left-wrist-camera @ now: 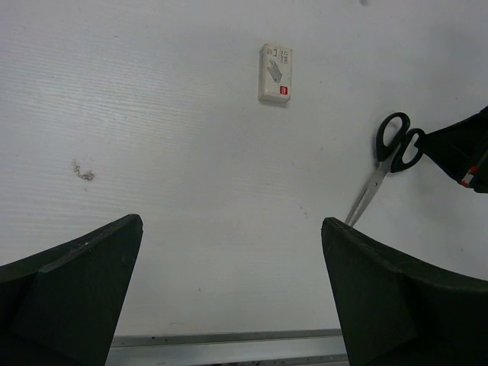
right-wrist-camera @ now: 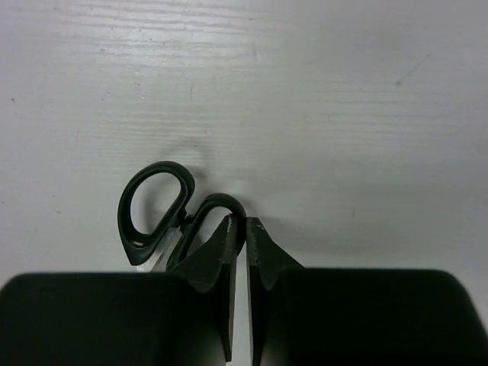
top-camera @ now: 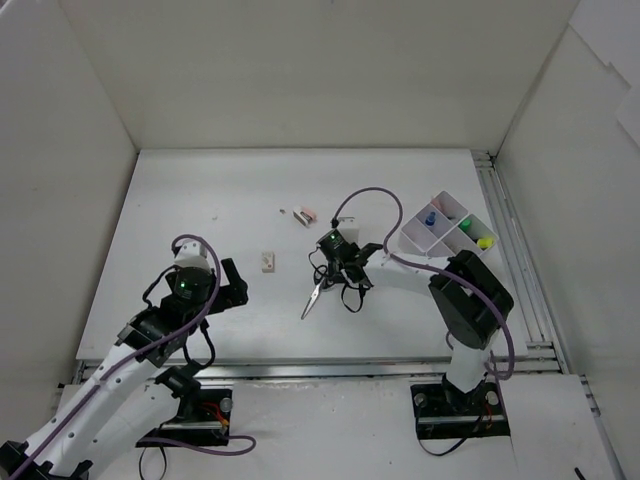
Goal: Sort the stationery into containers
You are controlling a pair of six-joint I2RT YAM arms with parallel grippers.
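Black-handled scissors (left-wrist-camera: 394, 152) lie at the middle of the table, blades toward the front edge. In the right wrist view, my right gripper is shut on the side of one scissors handle loop (right-wrist-camera: 217, 200); the other loop is free. The fingers hide most of the blades there. My left gripper stands open over the table's left part, its gap empty. Ahead of it lies a small white eraser (left-wrist-camera: 275, 74), clear of the fingers. A divided white container (top-camera: 428, 238) holding several small coloured items stands at the right.
Small items (top-camera: 304, 215), pinkish and dark, lie near the table's back middle. The table's left and back-left areas are otherwise clear.
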